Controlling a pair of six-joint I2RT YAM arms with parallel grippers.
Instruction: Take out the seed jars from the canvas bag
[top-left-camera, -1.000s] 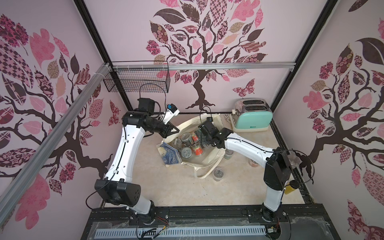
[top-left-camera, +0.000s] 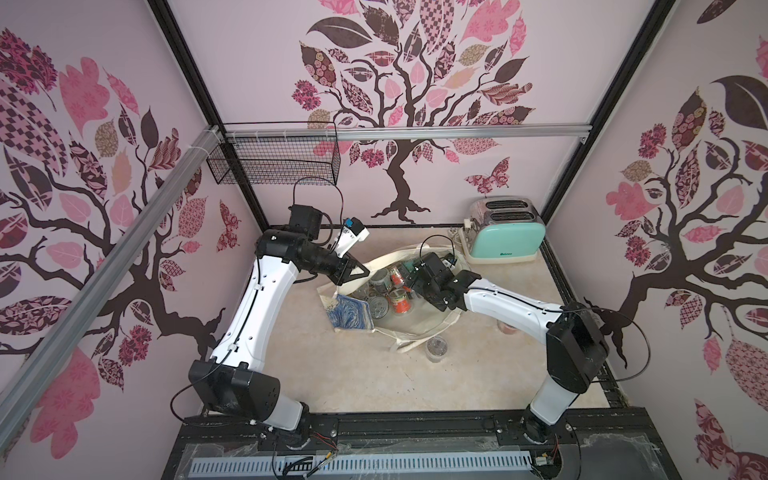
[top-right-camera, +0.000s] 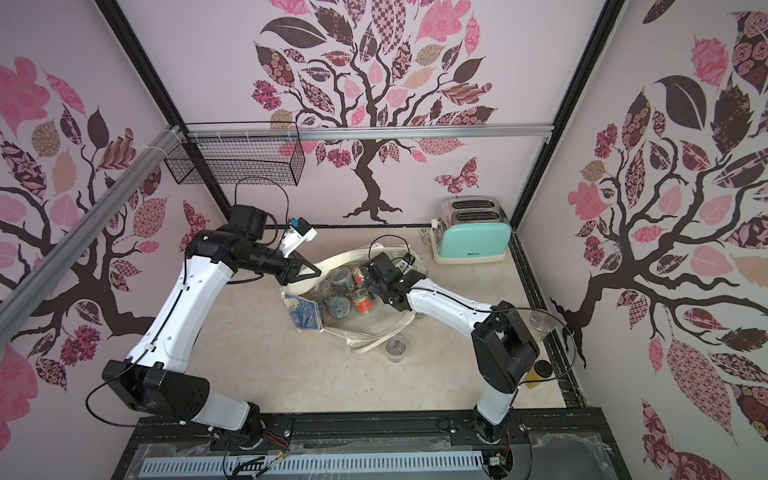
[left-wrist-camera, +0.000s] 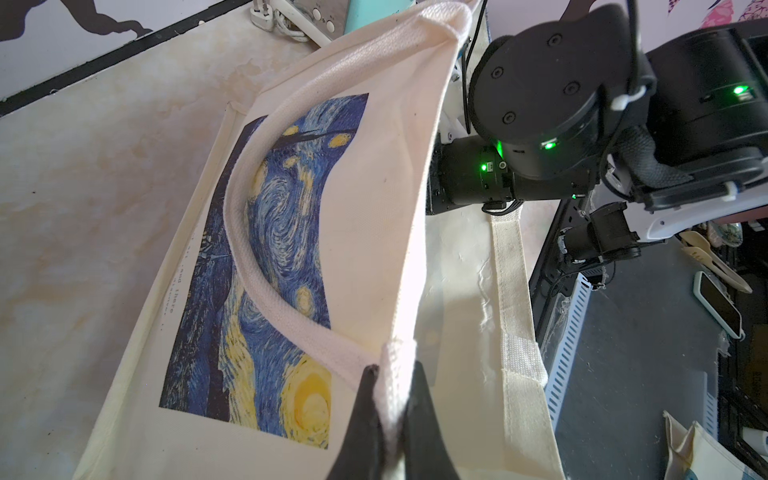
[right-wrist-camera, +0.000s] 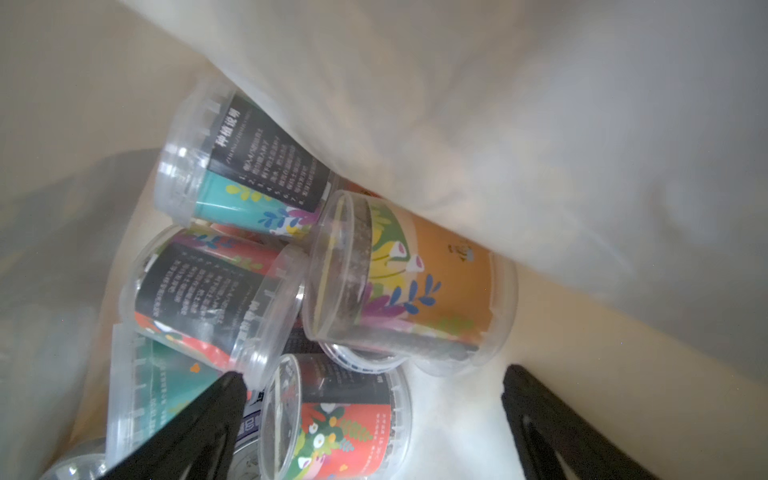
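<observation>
The cream canvas bag (top-left-camera: 424, 324), with a Starry Night print, lies on the table holding several seed jars. My left gripper is shut on the bag's pale edge at the upper left in the top views. In the right wrist view, my right gripper is open inside the bag, facing the jars: an orange-labelled jar (right-wrist-camera: 424, 288) above centre, a teal jar (right-wrist-camera: 256, 176) upper left, a dark-labelled jar (right-wrist-camera: 200, 296) left and a red-labelled jar (right-wrist-camera: 344, 432) between the fingers' sides.
A clear jar (top-left-camera: 437, 349) stands outside, in front of the bag. A mint toaster (top-left-camera: 504, 236) sits at the back right. A wire basket (top-left-camera: 272, 156) hangs at the upper left. The table's front left is clear.
My left gripper has moved right and slightly down with the bag's edge. The right arm has moved right and down within the bag, and the bag has shifted right with them.
</observation>
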